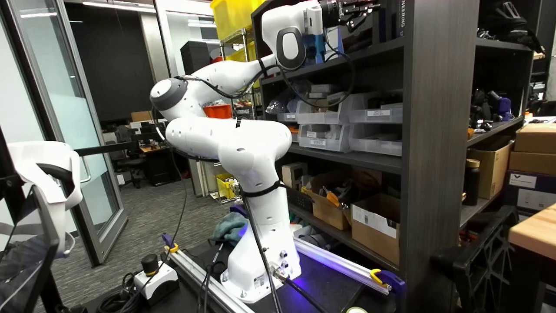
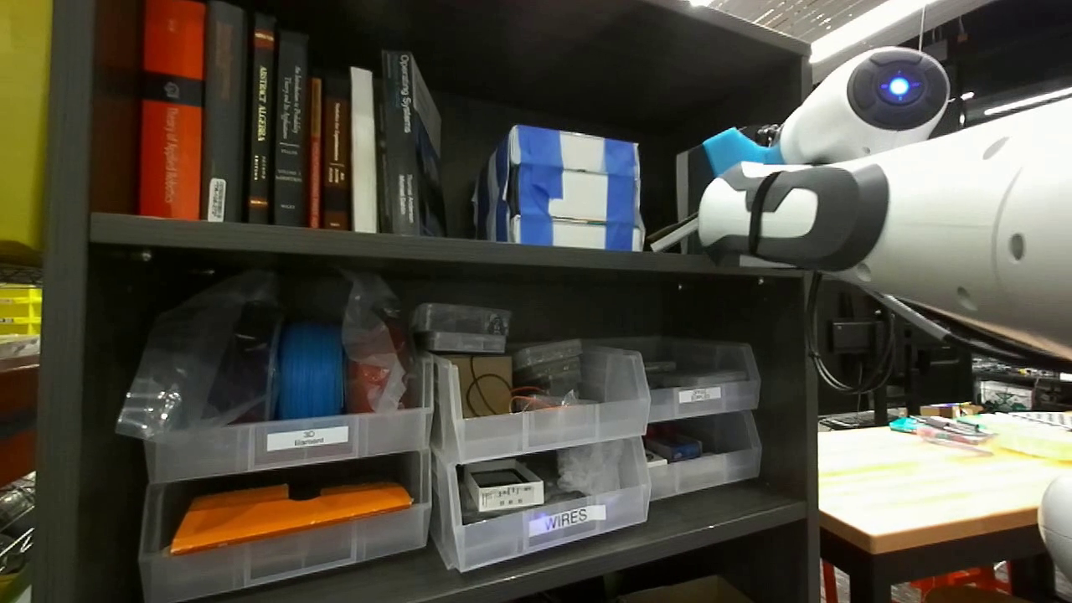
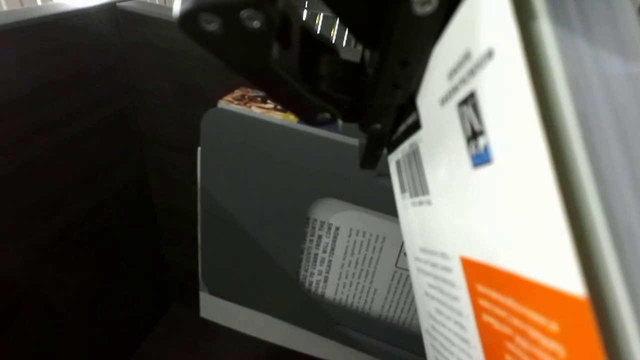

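In the wrist view, my gripper has its black fingers close together at the upper edges of two books. One is a dark grey book (image 3: 258,198) with a pale text panel; the other, a white book (image 3: 480,198) with a barcode and an orange block, stands close on the right and covers part of the fingers. My gripper looks shut on a book, but which one is hard to tell. In exterior view 1 the gripper (image 1: 376,7) reaches over the upper shelf. The arm mostly hides it in exterior view 2.
Blue-and-white boxes (image 2: 574,191) stand on the upper shelf beside a row of upright books (image 2: 291,131). Clear bins (image 2: 543,432) fill the shelf below. A dark side panel (image 1: 435,156) bounds the shelf. The boxes stand right at the front edge of the shelf.
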